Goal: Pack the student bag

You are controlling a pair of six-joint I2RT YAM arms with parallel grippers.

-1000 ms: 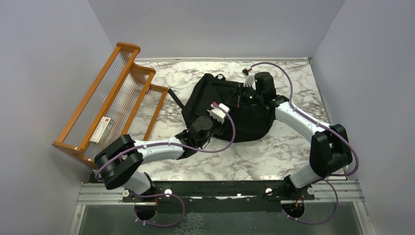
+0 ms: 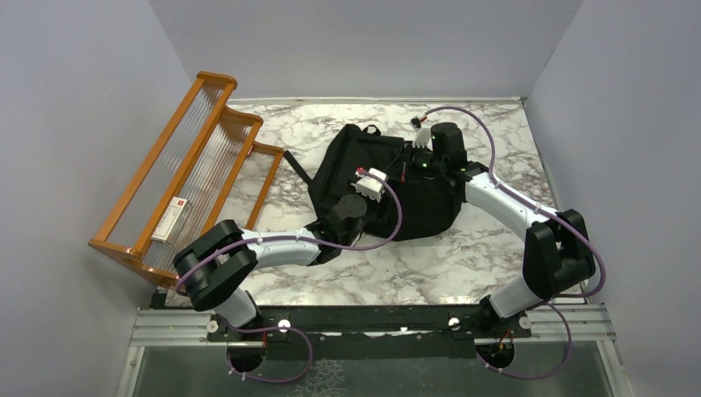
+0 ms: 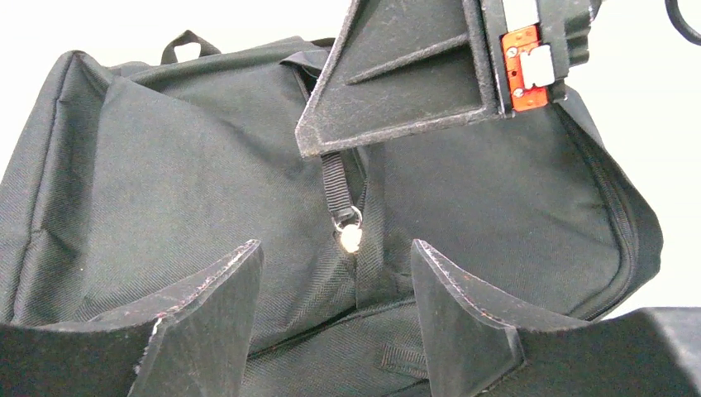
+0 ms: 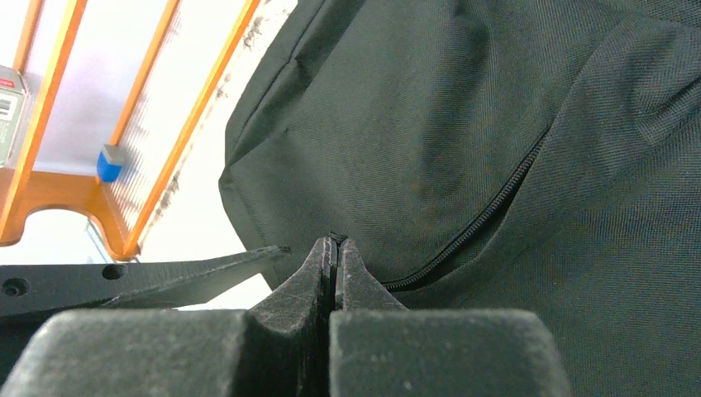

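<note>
The black bag lies on the marble table, both grippers over it in the top view. In the left wrist view my left gripper stands open above the cloth, its fingers apart. Between them, farther off, a short strap with a metal ring runs up to the lower edge of the right gripper's finger. My right gripper is shut, with a tiny dark bit at its tips; whether it grips the strap is unclear. A dark zipper line crosses the cloth beside it.
A wooden rack with clear ribbed panels stands at the left and holds a pale box. On it a blue-and-grey block shows in the right wrist view. The table is bare right of the bag and in front.
My left arm has moved slightly right and away from the table's front edge over the bag. The right arm has barely shifted. Bag and rack look much the same.
</note>
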